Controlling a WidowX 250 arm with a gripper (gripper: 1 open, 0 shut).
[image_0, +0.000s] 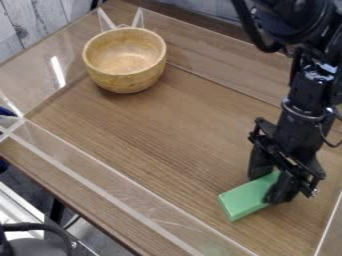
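Note:
A green rectangular block (243, 198) lies on the wooden table at the lower right, angled toward the front left. My black gripper (278, 178) reaches down from the top right and is shut on the block's back end, its fingers covering that part.
A round wooden bowl (123, 60) sits at the back left. The middle of the table (160, 140) is bare. Dark hardware and cables show at the bottom left corner.

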